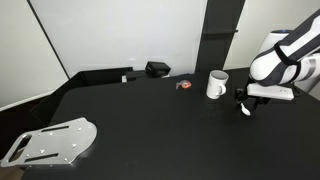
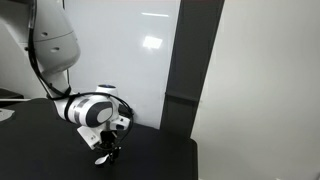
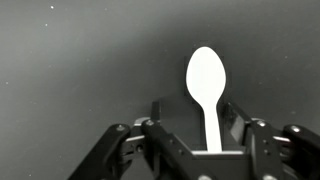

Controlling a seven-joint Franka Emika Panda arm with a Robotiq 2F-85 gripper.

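A white spoon lies between the two fingers of my gripper in the wrist view, its bowl pointing away from the gripper. The fingers stand apart on either side of the handle, with a gap visible on the left; whether the right one touches the handle I cannot tell. In exterior view 1 the spoon shows just in front of the gripper, low at the dark table. A white mug stands upright close to the gripper, on its left.
A small orange and dark object and a black box sit at the back of the table. A silver metal plate lies at the front left. The middle of the table is clear.
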